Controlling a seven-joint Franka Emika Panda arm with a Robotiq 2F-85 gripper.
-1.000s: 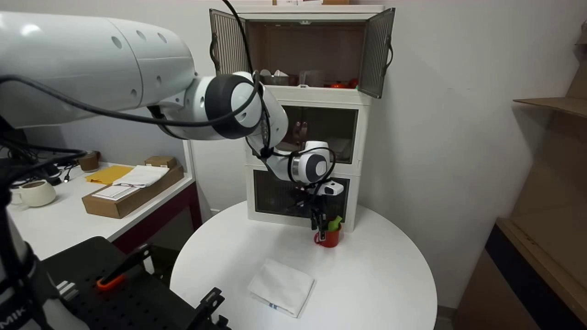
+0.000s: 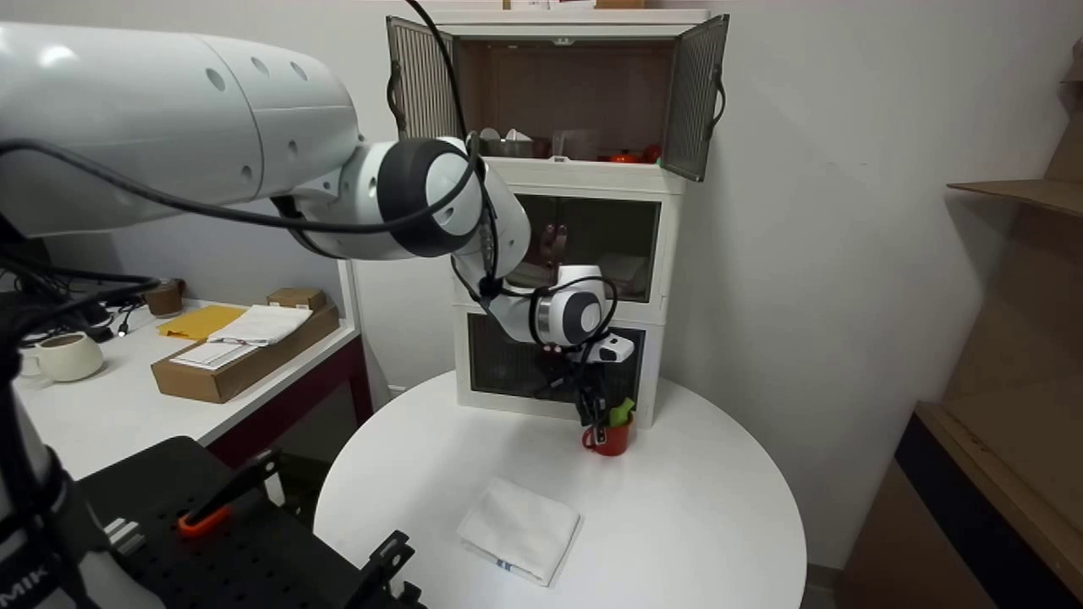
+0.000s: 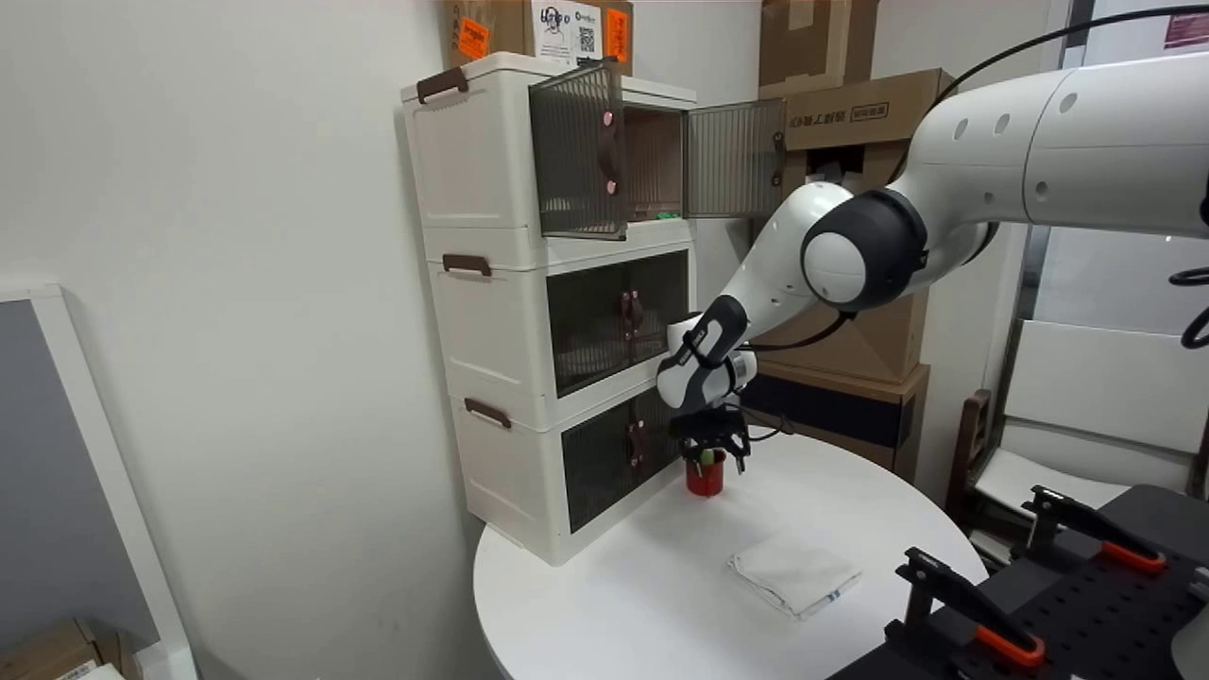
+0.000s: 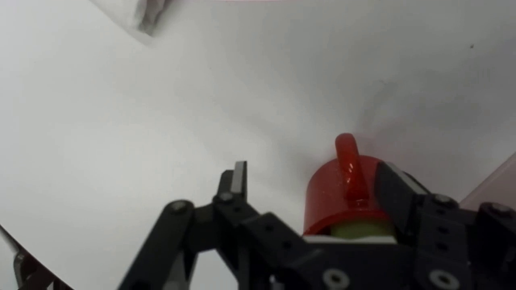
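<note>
A red mug stands upright on the round white table, close to the front of the cabinet. Something green sticks up out of it. In the wrist view the mug's handle points away from the gripper base. My gripper is lowered at the mug with its fingers apart. The right finger is right against or beside the mug wall; contact is hard to tell. Bare table shows between the left finger and the mug. Part of the mug's opening is hidden by the gripper body.
A folded white cloth lies on the table in front. Behind the mug rises the stacked cabinet, its top doors open and lower doors closed. Free table surface surrounds the cloth and extends right of the mug.
My gripper and the red mug have both shifted very slightly to the right in exterior view 1. The wrist has also lowered a little. The cloth is where it was.
</note>
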